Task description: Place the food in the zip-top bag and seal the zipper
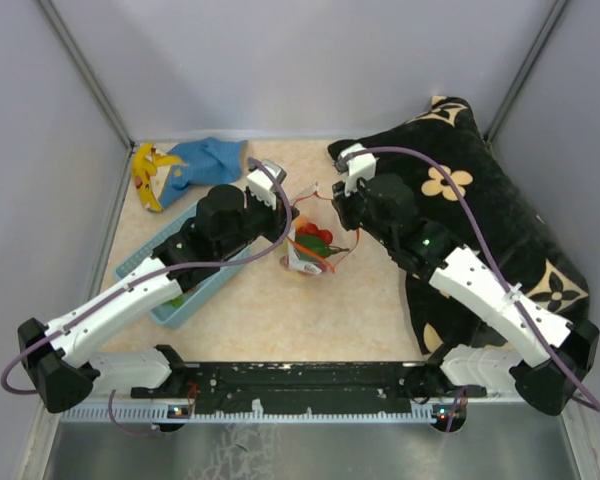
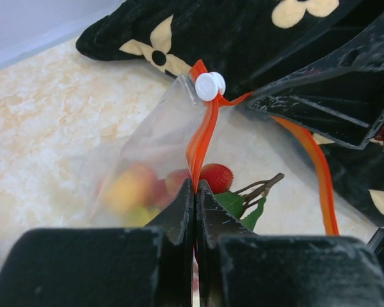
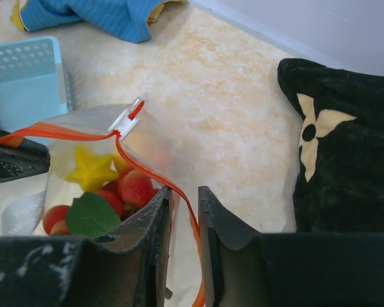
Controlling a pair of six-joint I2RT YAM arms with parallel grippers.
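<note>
A clear zip bag with an orange zipper strip and white slider stands at the table's middle, holding toy food: a red fruit, a yellow star fruit and a green leaf. My left gripper is shut on the bag's zipper edge, seen between its fingertips in the left wrist view. My right gripper stands at the opposite side of the rim, fingers slightly apart, with the orange strip running between or behind them; whether it grips is unclear.
A light blue bin lies left, partly under the left arm. A blue and yellow cloth lies at the back left. A black flowered cushion covers the right side. Bare table shows before and behind the bag.
</note>
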